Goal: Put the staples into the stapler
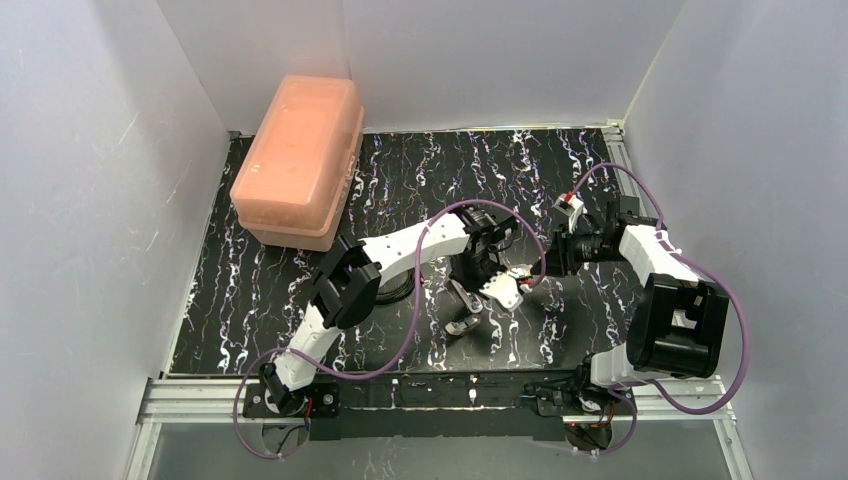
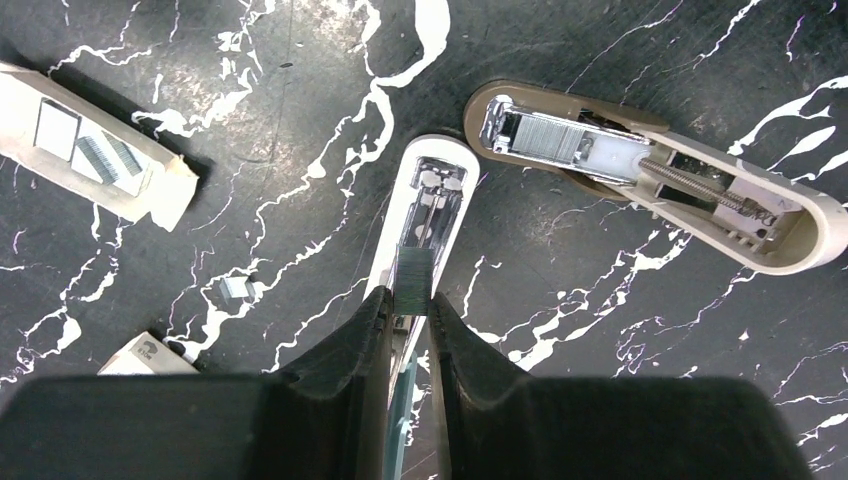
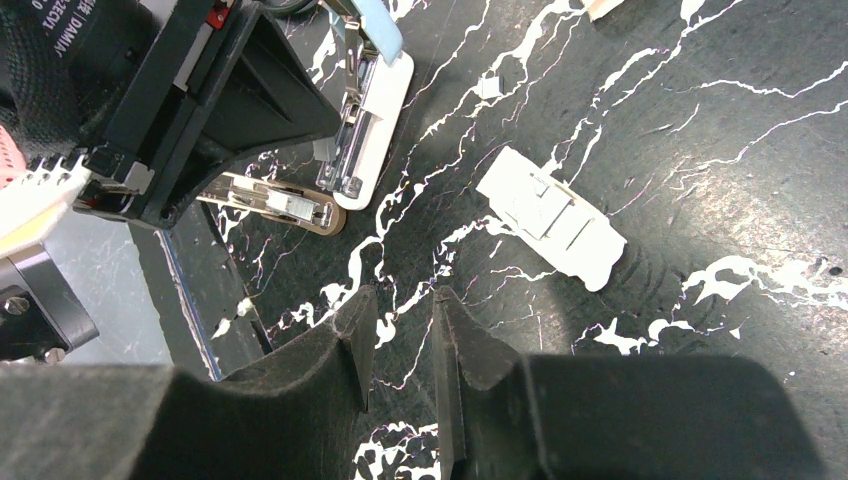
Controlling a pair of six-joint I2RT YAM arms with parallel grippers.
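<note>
A short grey staple strip is pinched in my left gripper, shut on it. Behind the strip in the left wrist view lies a white stapler, its metal channel exposed; the strip overlaps that channel in the picture. From the right wrist view, the strip shows at the left fingertips, close beside the white stapler's channel, and contact cannot be judged. My right gripper has its fingers apart with bare table between them, off to the side of the white stapler.
An opened beige stapler with a brown base lies near the white one. A staple box, a second box and a loose staple piece lie on the marble-patterned table. An orange case stands back left.
</note>
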